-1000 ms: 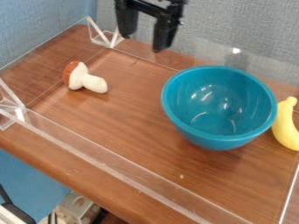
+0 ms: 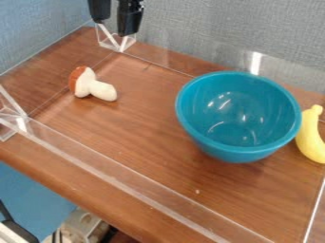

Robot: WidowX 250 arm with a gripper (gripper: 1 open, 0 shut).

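My black gripper (image 2: 114, 17) hangs at the top edge, above the back left of the wooden surface, open, mostly cropped by the frame. A toy mushroom (image 2: 94, 85) with a red-brown cap and pale stem lies on its side at the left. A teal bowl (image 2: 238, 140) stands right of centre, empty. A yellow banana (image 2: 311, 140) lies at the right edge, beside the bowl.
Clear plastic rails (image 2: 127, 176) border the wooden surface (image 2: 140, 142), with a clear bracket at the back left and another at the left edge. The middle, between mushroom and bowl, is clear. Grey-blue textured walls stand behind.
My gripper has moved up and to the left, from above the back middle toward the back left, and is now mostly out of frame. The objects have not moved.
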